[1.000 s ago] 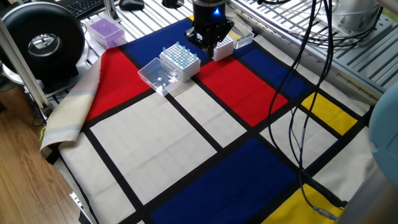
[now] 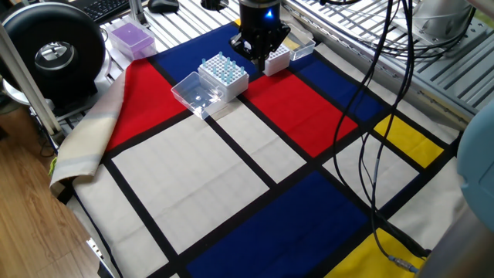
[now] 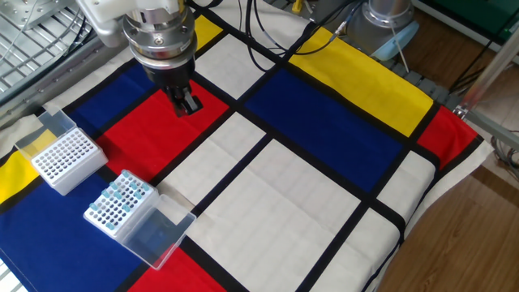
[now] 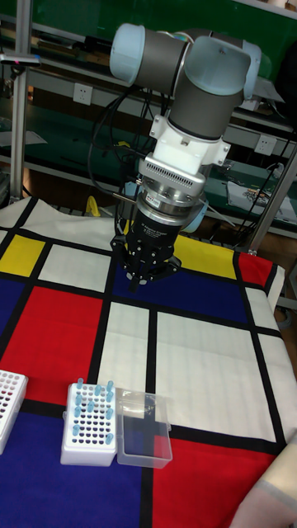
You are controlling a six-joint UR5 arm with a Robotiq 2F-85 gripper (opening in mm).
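A white rack (image 3: 122,203) with several pale blue tips standing in its holes sits on the cloth, its clear lid (image 3: 159,233) folded open beside it. Further along stands a second white rack (image 3: 69,162), where I see no blue tips; its clear lid (image 3: 47,134) is open too. My gripper (image 3: 189,106) points down over the cloth, apart from both racks. Its narrow black fingers come together at the bottom, and nothing shows between them. In exterior view 1 the gripper (image 2: 260,62) partly covers the second rack (image 2: 276,60).
A clear box with purple contents (image 2: 133,38) rests at the far left corner, near a black round device (image 2: 55,55). Black cables (image 2: 374,100) hang in front of exterior view 1. One cloth corner (image 2: 96,127) is folded over. Broad coloured areas of the cloth are bare.
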